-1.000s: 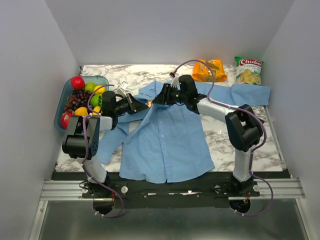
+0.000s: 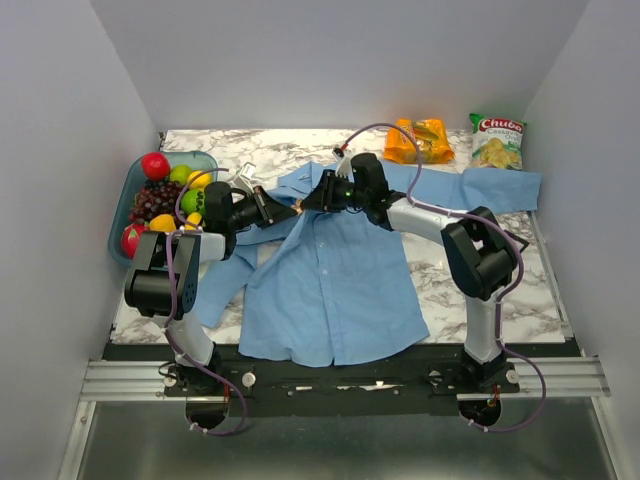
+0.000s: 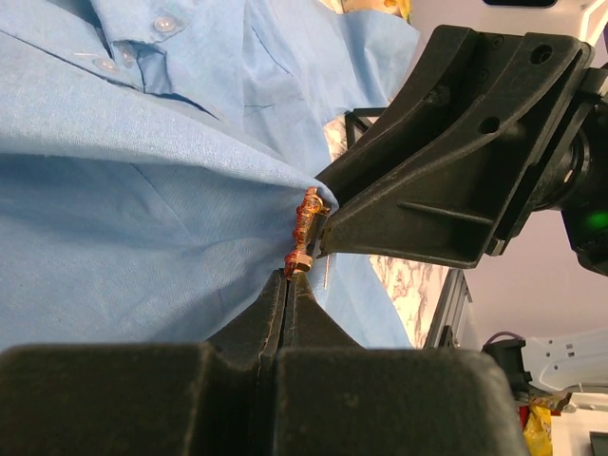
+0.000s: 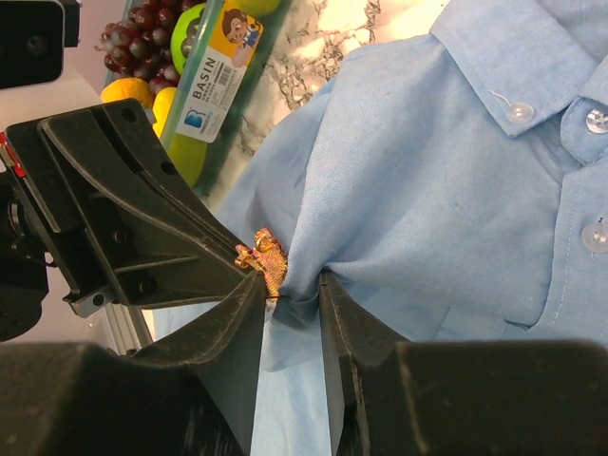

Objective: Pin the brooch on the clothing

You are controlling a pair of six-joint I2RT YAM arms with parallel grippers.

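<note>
A light-blue button shirt (image 2: 335, 290) is spread on the table, with a fold of its cloth raised between my two grippers. In the left wrist view, a small gold-orange brooch (image 3: 303, 228) stands at the tips of my left gripper, which is shut on its end. A thin pin shows beside the brooch, close to the fold's edge; whether it passes through the cloth cannot be told. My right gripper is part open, its fingertips (image 4: 328, 287) apart on either side of the fold. The brooch (image 4: 269, 260) lies against that fold, next to the right gripper's left fingertip.
At the left stands a basin (image 2: 118, 222) of fruit, close to the left arm. A yellow-orange bag (image 2: 432, 142) and a Chuba chip bag (image 2: 497, 142) sit at the back right. Bare marble (image 2: 480, 290) lies to the right of the shirt.
Over the last second my right arm has shifted slightly left and toward the front, close to the brooch. The left arm and the shirt look unmoved.
</note>
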